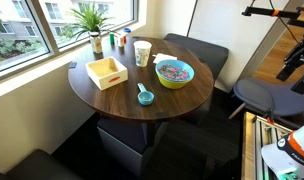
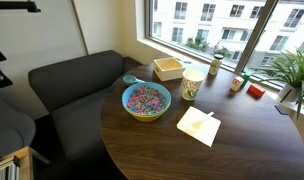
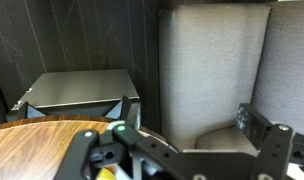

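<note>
With its fingers spread wide in the wrist view, my gripper is open and holds nothing; a grey seat shows beyond the gap. Off to the table's side, the arm (image 1: 289,100) is partly visible at the right edge of exterior view 1. A teal bowl (image 2: 145,115) full of small pink, blue and other coloured pieces rests on the round wooden table. Close to it lies a blue scoop (image 1: 145,97) with a pale handle. The cream box (image 1: 107,79) looks empty from here. A patterned white cup (image 2: 193,81) stands upright near a white napkin (image 2: 198,124).
Along the window side stand a potted plant (image 1: 90,18), small jars (image 2: 236,83) and a red item (image 2: 256,91). Grey chairs (image 3: 207,70) surround the dark wooden table (image 2: 237,145). Much of the tabletop's near side is bare in exterior view 2.
</note>
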